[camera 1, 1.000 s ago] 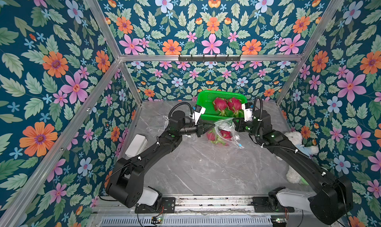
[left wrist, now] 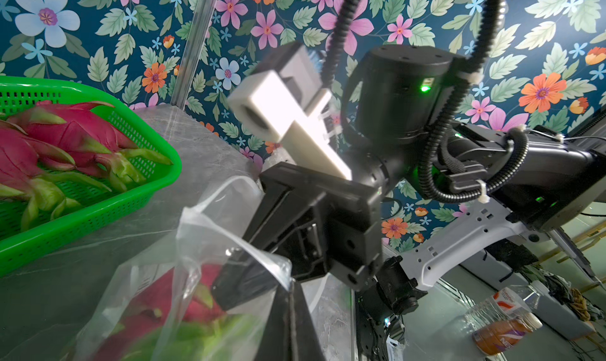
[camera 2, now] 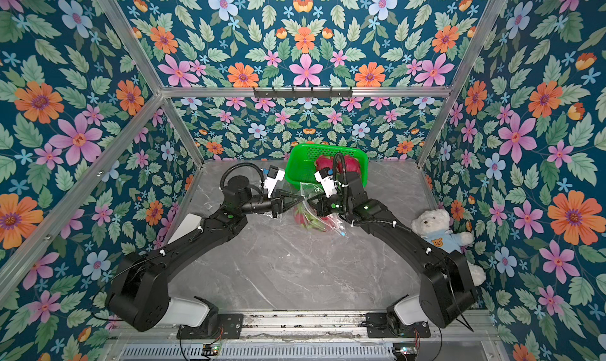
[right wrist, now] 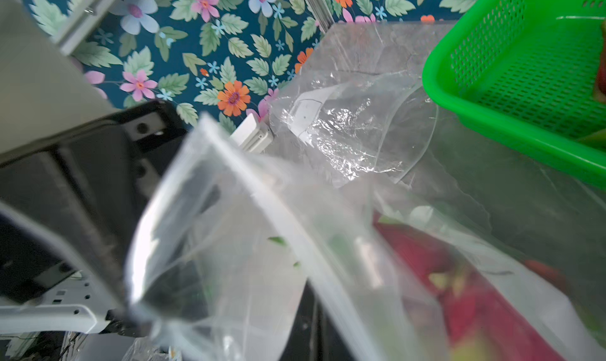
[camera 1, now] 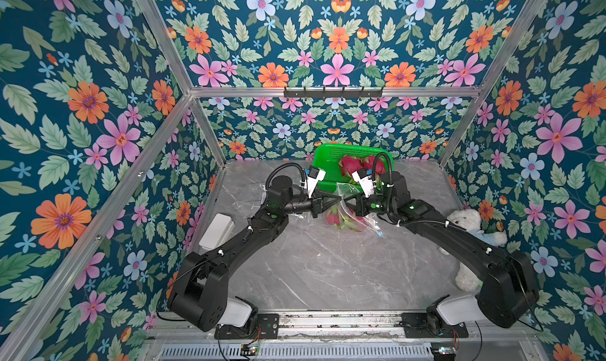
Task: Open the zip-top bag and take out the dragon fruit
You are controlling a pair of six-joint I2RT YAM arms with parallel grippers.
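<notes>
The clear zip-top bag (camera 1: 361,221) lies mid-table with pink-green dragon fruit (camera 1: 333,220) inside it. My left gripper is shut on the thin upper edge of the bag, which rises to its fingertips in the left wrist view. Reaching in from the other side, my right gripper is shut, and nothing shows between its fingers. Loose film of the bag (right wrist: 277,215) crosses in front of it in the right wrist view. The bag's mouth looks spread there. From the left wrist view, the right fingers (left wrist: 243,288) overlap the film, partly within the mouth.
Behind the bag stands a green basket (camera 2: 293,171) holding dragon fruits. Another piece of clear plastic (right wrist: 366,127) lies to the left. A white box (camera 1: 216,231) sits at the left side, a teddy bear (camera 2: 435,225) at the right. The front table area is free.
My right gripper has moved left, from the bag's right side to close by the left gripper. The bag's upper film has shifted with this. The left arm stays nearly still.
</notes>
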